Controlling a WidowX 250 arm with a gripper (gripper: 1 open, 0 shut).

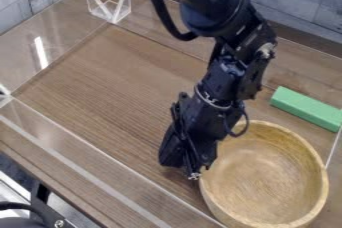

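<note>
The black gripper (185,150) hangs low over the wooden table, its tip down at the left rim of a round wooden bowl (267,177) in the lower right. The fingers are dark and crowded together; it looks shut, and I see nothing held between them. The arm rises from there to the top middle of the view and hides part of the table behind it.
A green block (305,107) lies behind the bowl at the right. A clear plastic object (110,7) stands at the back left. The table's left and middle (107,92) are clear. A wall closes off the back.
</note>
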